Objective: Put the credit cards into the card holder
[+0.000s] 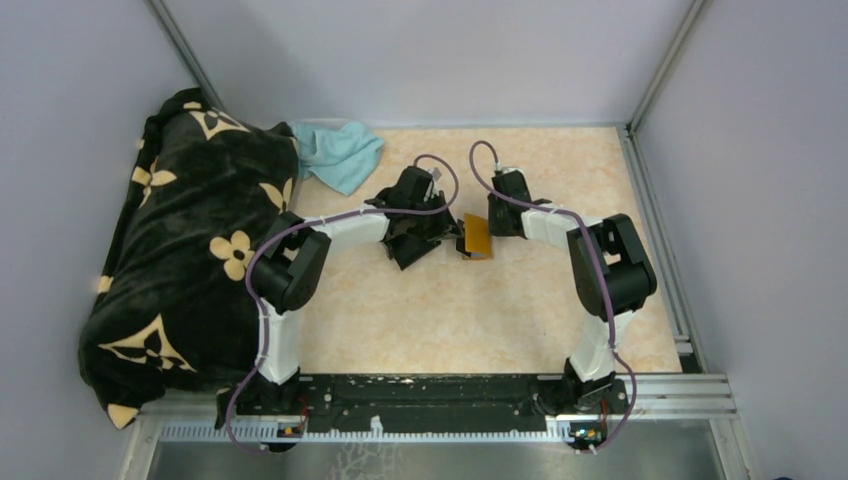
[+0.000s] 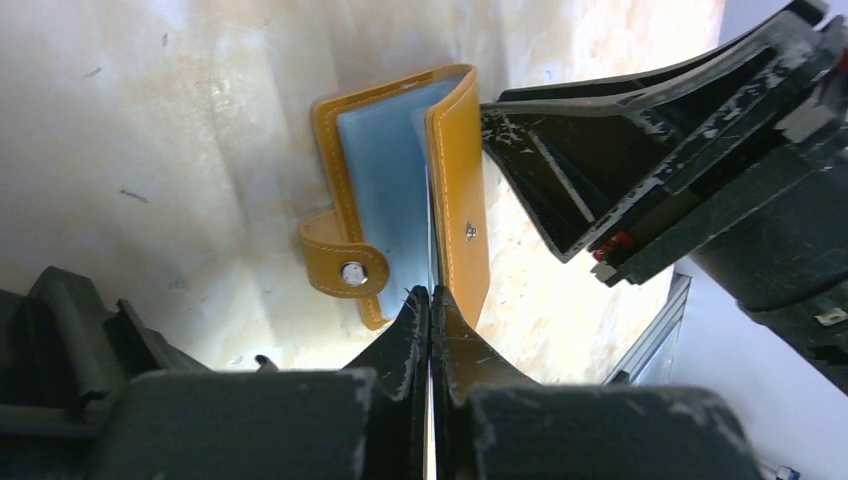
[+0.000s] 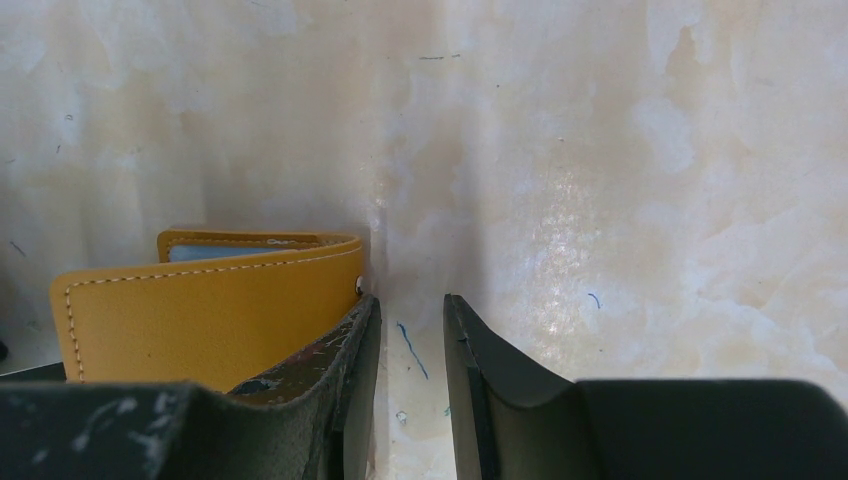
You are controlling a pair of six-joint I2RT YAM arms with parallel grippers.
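The tan card holder (image 2: 462, 190) lies partly open in the left wrist view, its front cover standing up from the back. Inside it, a pale blue clear sleeve (image 2: 385, 175) shows, and the snap strap (image 2: 340, 268) lies loose. My left gripper is shut at the lower edge of the raised cover; a thin pale edge runs down to its tips, and whether it is pinched between them is unclear. In the right wrist view my right gripper is part open and empty, its left finger beside the holder's folded edge. No separate credit card is distinguishable.
A black box-like object (image 1: 414, 250) sits under the left arm. Blue cloth (image 1: 340, 155) lies at the back left, beside a dark flowered blanket (image 1: 180, 260). The front and right of the table (image 1: 450, 325) are clear.
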